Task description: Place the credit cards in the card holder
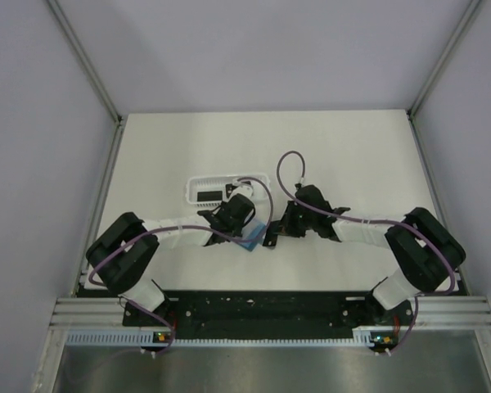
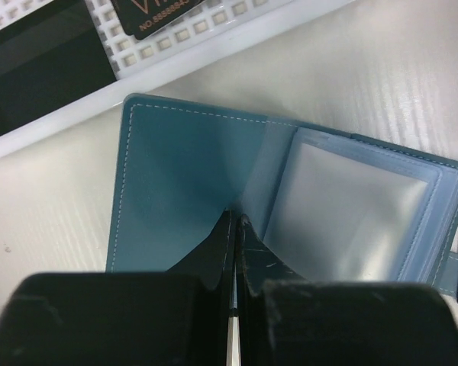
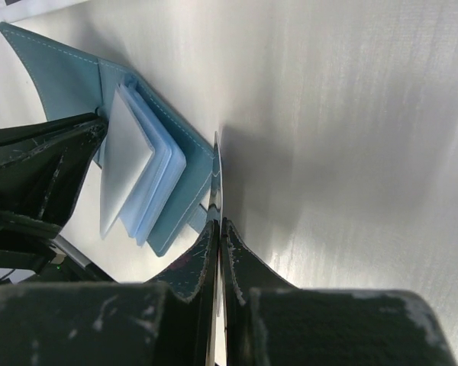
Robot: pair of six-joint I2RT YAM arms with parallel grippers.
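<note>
The open teal card holder (image 2: 179, 175), with pale clear sleeves (image 2: 343, 213), lies on the white table. My left gripper is shut over it, its tips at the left flap near the fold, nothing visible between them. Just right of the holder, my right gripper is shut on a thin card (image 3: 216, 175) held on edge, seen dark from above. In the right wrist view the left gripper's body covers part of the holder.
A white basket (image 1: 195, 182) behind the holder holds dark cards (image 1: 209, 196), one with "VIP" lettering (image 2: 154, 14). The back and right of the table are clear.
</note>
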